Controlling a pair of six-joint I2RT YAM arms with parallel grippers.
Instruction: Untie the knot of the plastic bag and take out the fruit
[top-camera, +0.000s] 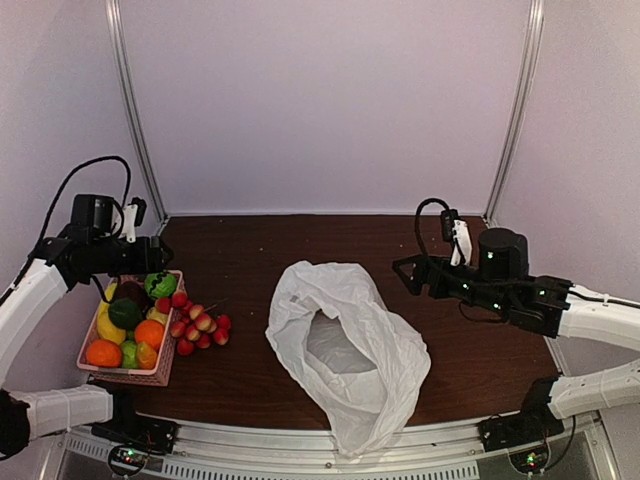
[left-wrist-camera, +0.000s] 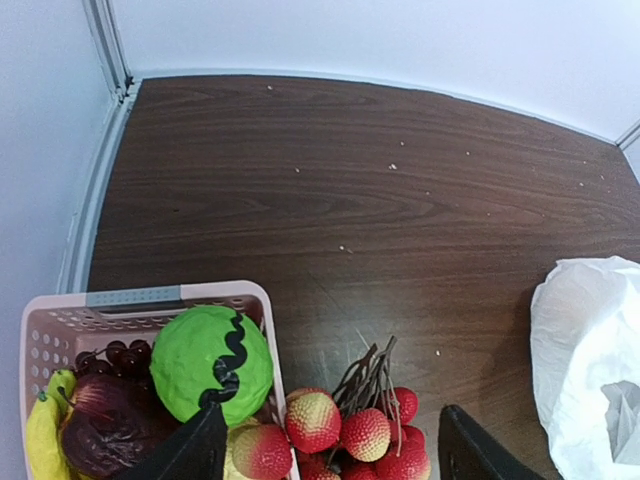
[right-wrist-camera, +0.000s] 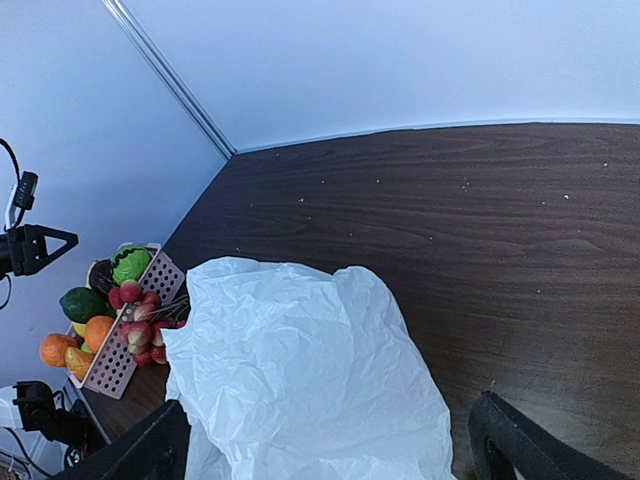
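The white plastic bag (top-camera: 310, 285) lies with its mouth spread wide on the table, and no fruit shows in its opening. A bunch of red and yellow round fruit (top-camera: 203, 326) rests against the right side of the pink basket (top-camera: 150, 377), partly over its rim and partly outside it. Above the basket's back corner my left gripper (top-camera: 155, 253) is open, nothing held. In the left wrist view the bunch's stems (left-wrist-camera: 372, 375) show below the gap of its open fingers. My right gripper (top-camera: 405, 272) hangs open and empty above the table, right of the bag.
Inside the basket are several fruits, among them oranges (top-camera: 103, 353), a green striped melon (left-wrist-camera: 205, 365) and a dark purple one (left-wrist-camera: 105, 430). Bare table (top-camera: 300, 240) stretches behind the bag and between bag and basket. White walls (top-camera: 320, 110) close off the back and sides.
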